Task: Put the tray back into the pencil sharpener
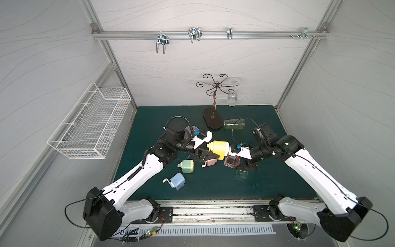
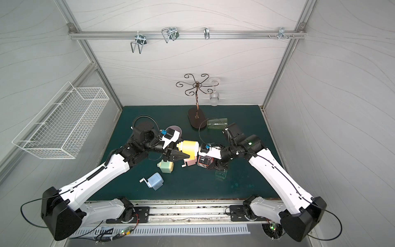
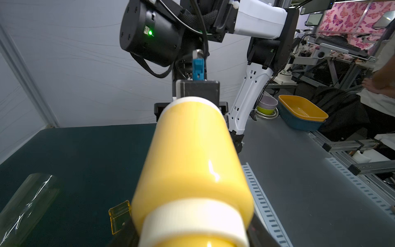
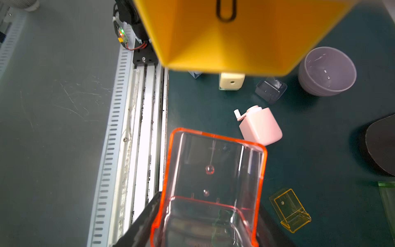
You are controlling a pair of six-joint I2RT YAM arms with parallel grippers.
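A yellow pencil sharpener (image 1: 221, 149) hangs above the table, its hollow open side toward the right arm. My left gripper (image 1: 211, 146) is shut on its narrower end. A clear tray with an orange-red rim (image 4: 207, 164) is held in my right gripper (image 1: 235, 160), which is shut on it. The right wrist view shows the sharpener's empty cavity (image 4: 242, 41) above and beyond the tray, with a gap between the two. From the left wrist, the yellow body (image 3: 193, 152) covers most of the fingers and hides the held tray.
Pink (image 1: 210, 162), green (image 1: 187, 166) and blue (image 1: 177, 181) sharpeners lie on the table below. Loose trays include a yellow-orange one (image 4: 290, 210) and a dark one (image 4: 271, 89). A purple bowl (image 4: 327, 72), a green glass (image 1: 234, 124) and a metal stand (image 1: 212, 118) stand farther back.
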